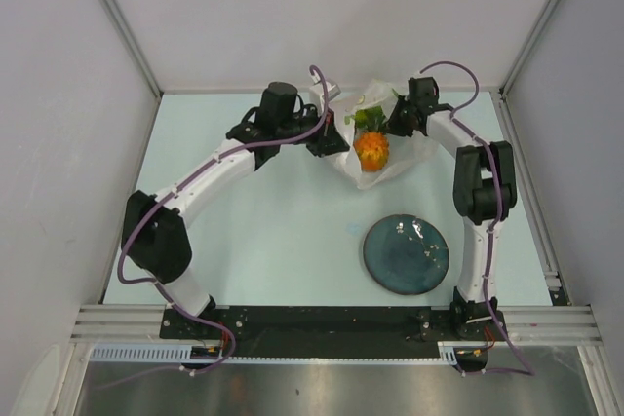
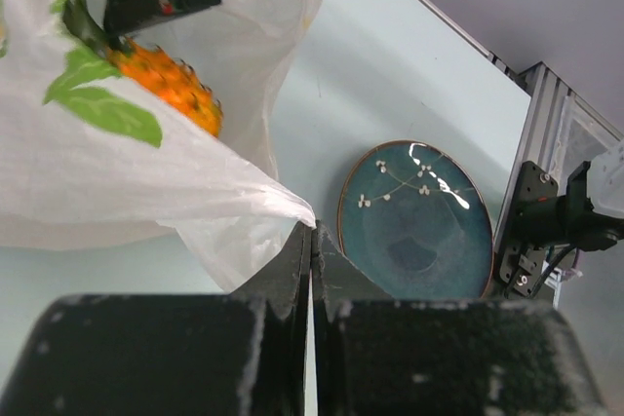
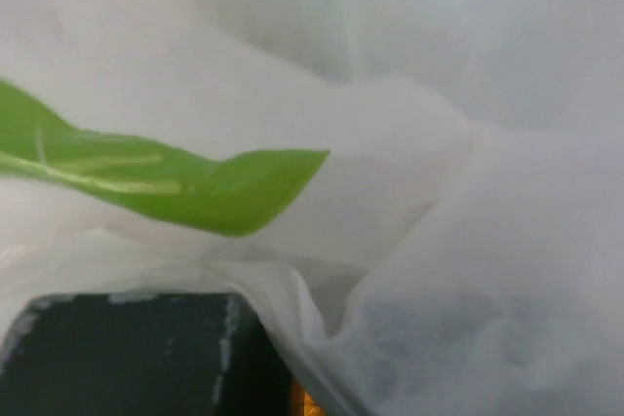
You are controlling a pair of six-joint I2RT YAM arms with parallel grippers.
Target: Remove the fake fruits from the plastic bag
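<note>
A white plastic bag (image 1: 390,168) lies with its mouth spread toward the front of the table. Inside it sits an orange toy pineapple (image 1: 371,151) with a green leafy top (image 1: 369,119). At the bag's left edge, my left gripper (image 1: 337,149) is shut; in the left wrist view the thin film of the bag (image 2: 249,187) runs into its fingertips. My right gripper (image 1: 388,128) reaches into the bag from the right, at the pineapple's leaves. Bag film and one dark finger (image 3: 136,353) fill the right wrist view, so its hold is hidden.
A dark teal plate (image 1: 406,255) with a floral pattern, empty, rests in front of the bag. Free table (image 1: 263,231) stretches to the left. The back wall stands close behind the bag.
</note>
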